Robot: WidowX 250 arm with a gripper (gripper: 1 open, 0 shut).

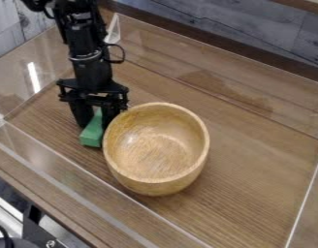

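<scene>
My black gripper [94,105] points down at the left of the table, shut on a small green object [92,135]. The green object hangs or stands just left of a large tan bowl [156,155], close against its rim; whether it touches the bowl or the table I cannot tell. The green object is partly hidden by dark parts of the gripper.
The wooden table [239,97] is clear to the right of and behind the bowl. Dark cables run at the lower left. A panelled edge runs along the top right.
</scene>
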